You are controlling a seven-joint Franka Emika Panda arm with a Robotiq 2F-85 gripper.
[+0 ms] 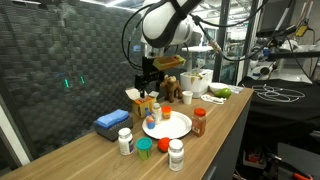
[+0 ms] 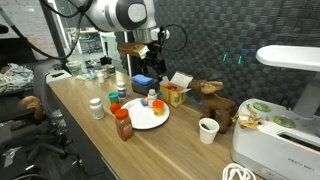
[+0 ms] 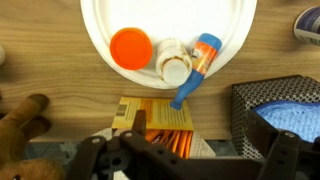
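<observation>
My gripper (image 1: 151,77) hangs in the air above the open yellow cardboard box (image 1: 141,103), its fingers apart and empty. In the wrist view, that box (image 3: 150,110) with several orange sticks inside shows just beyond the dark fingers (image 3: 112,155). A white plate (image 3: 230,15) lies ahead, carrying an orange-lidded container (image 3: 131,48), a white-capped bottle (image 3: 173,65) and a blue-and-orange item (image 3: 202,58). To the right sits a dark basket with a blue cloth (image 3: 292,118).
A white jar (image 1: 125,141), a green-topped jar (image 1: 144,148), another white jar (image 1: 176,157) and a red jar (image 1: 199,122) stand around the plate. A brown moose figure (image 2: 215,103) and a white cup (image 2: 208,131) occupy the other side. Bare wood shows in front (image 1: 205,155).
</observation>
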